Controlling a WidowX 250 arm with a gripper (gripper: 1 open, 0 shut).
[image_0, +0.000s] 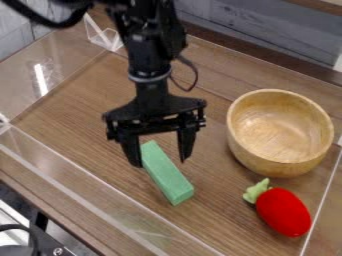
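My black gripper (158, 150) has its fingers open, one on each side of the upper part of a green bar (168, 176) lying diagonally on the wooden table. Whether the fingertips touch the bar I cannot tell. The arm reaches down to it from the top centre of the view.
A tan wooden bowl (278, 128) sits at the right. A red strawberry-like object (282, 212) with a pale green top lies at the lower right. The left of the table (67, 120) is clear. A dark cable shows at the bottom left corner.
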